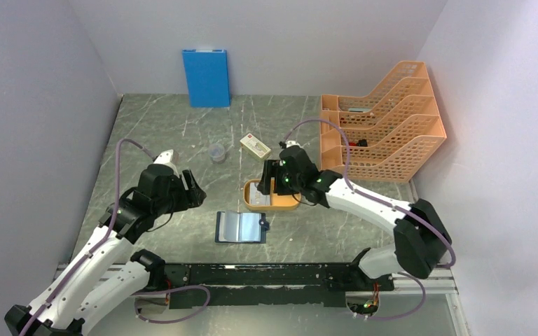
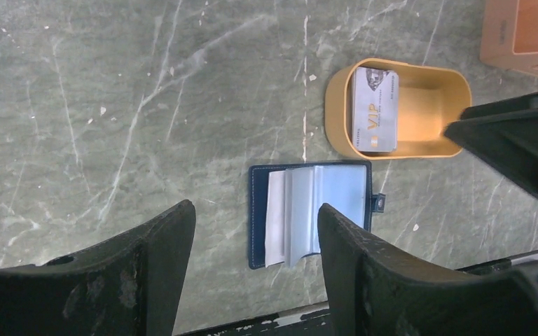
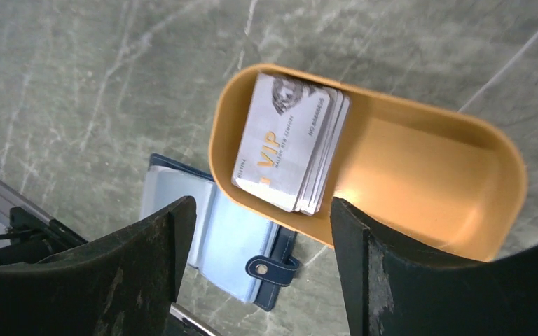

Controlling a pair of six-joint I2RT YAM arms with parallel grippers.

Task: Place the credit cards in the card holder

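Observation:
An orange oval tray holds a stack of silver VIP cards at one end. The card holder, dark blue with clear sleeves, lies spread out in front of the tray. My right gripper hangs open over the tray, its fingers at the near side of the cards, nothing between them. My left gripper is open and empty over the table, left of the card holder, which shows between and beyond its fingers in the left wrist view.
A peach rack stands at the back right, a blue board at the back. A small box and a clear cup sit behind the tray. The table's left part is clear.

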